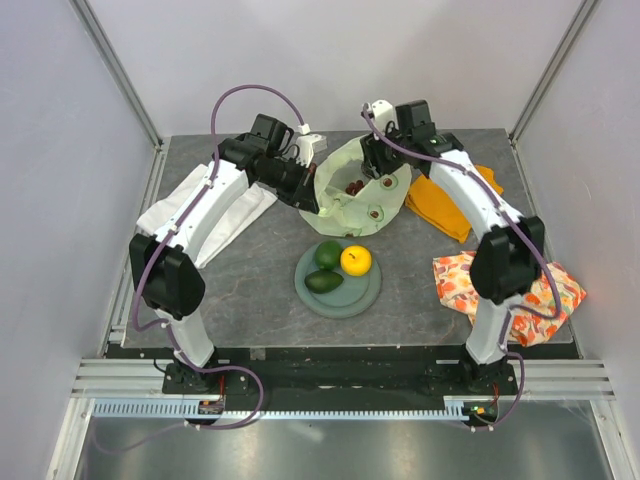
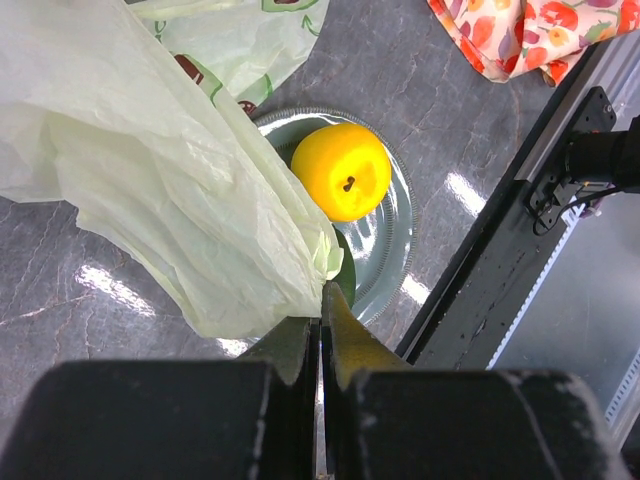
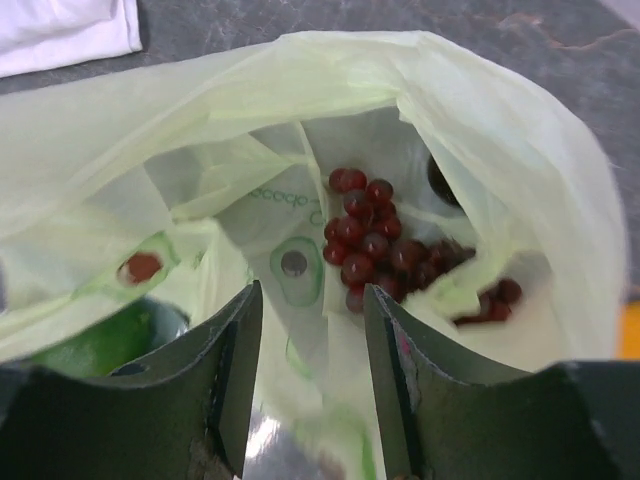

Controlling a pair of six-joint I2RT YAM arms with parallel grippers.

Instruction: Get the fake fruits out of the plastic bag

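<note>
The pale green plastic bag (image 1: 352,214) gapes near the back middle of the table. My left gripper is shut on a pinched edge of the bag (image 2: 190,200). Inside lie dark red grapes (image 3: 370,240), and a dark round item (image 3: 443,183) is partly hidden by the bag wall. The fingers of my right gripper are apart above the bag's mouth, with nothing held between them; the grapes are beyond its fingertips. On the grey plate (image 1: 340,311) rest a yellow fruit (image 1: 356,260), a round green fruit (image 1: 328,254) and a dark green avocado (image 1: 323,281).
An orange cloth (image 1: 440,207) lies right of the bag and a patterned cloth (image 1: 545,300) at the front right. To the left is a white cloth (image 1: 225,225). Table space left of the plate is bare.
</note>
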